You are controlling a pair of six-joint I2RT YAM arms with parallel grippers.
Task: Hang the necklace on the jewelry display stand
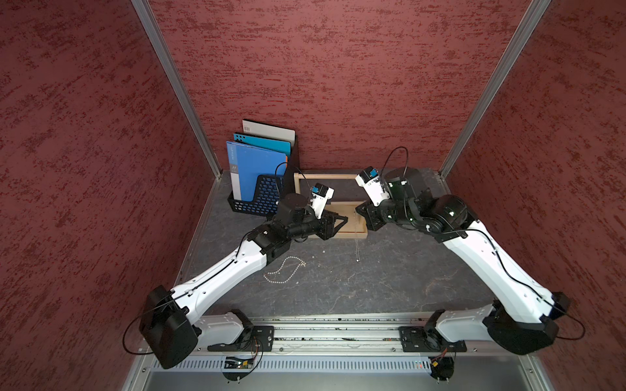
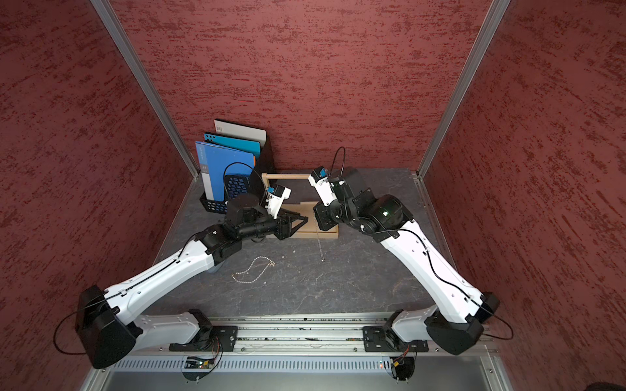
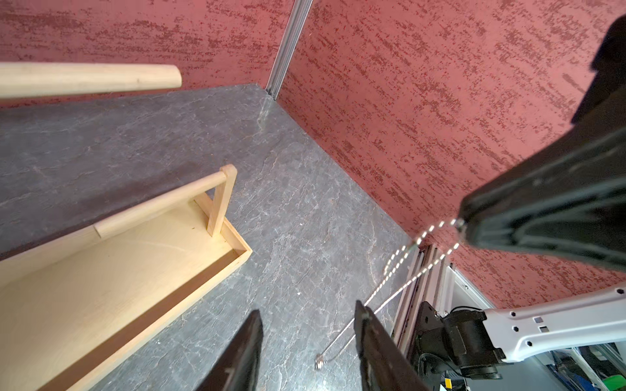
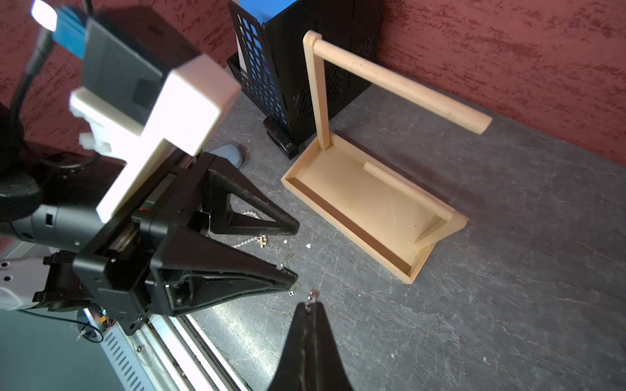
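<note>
Thin, pale and beaded, a necklace [image 3: 407, 277] dangles from my right gripper, which is shut on a small part of it. Its lower end hangs free, also visible as a strand [image 1: 357, 249] in the top left view. My left gripper has its fingers apart with nothing held between them, close beside the right one. Behind both grippers is the wooden jewelry display stand, with a high bar [image 4: 404, 91], a lower bar [image 4: 410, 189] and a tray base [image 4: 352, 226]. No necklace shows on either bar.
Another beaded necklace [image 1: 285, 269] lies on the table at front left. A black mesh file holder [image 1: 266, 194] with blue folders [image 1: 259, 170] stands left of the stand. Table to the right is clear.
</note>
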